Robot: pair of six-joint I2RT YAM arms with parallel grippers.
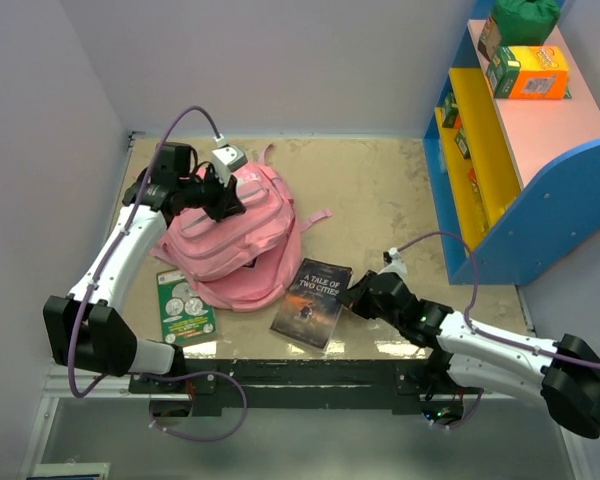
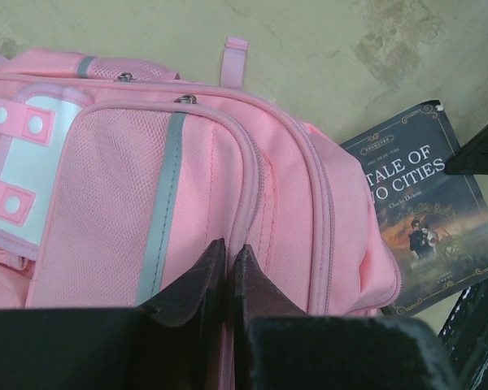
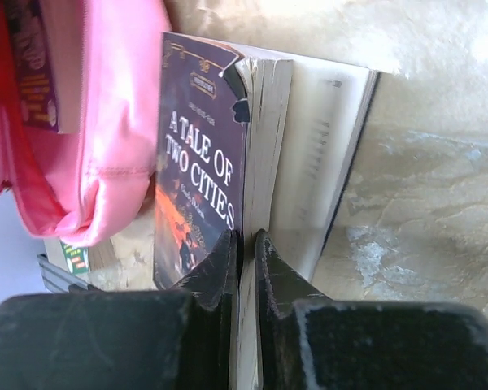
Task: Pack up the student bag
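The pink backpack (image 1: 242,230) lies at the left of the table, its mouth toward the front right. My left gripper is shut on the bag's piped edge, with pink fabric running between its fingers. Beside the bag's mouth is the dark book "A Tale of Two Cities" (image 1: 311,303). My right gripper is shut on that book's page edge; part of its cover and pages has splayed away to the right. Inside the bag, the right wrist view shows another book (image 3: 53,65).
A green book (image 1: 186,306) lies flat in front of the bag. At the right stands a blue and yellow shelf (image 1: 485,150) with an orange box (image 1: 528,72) on top. The table's back middle is bare.
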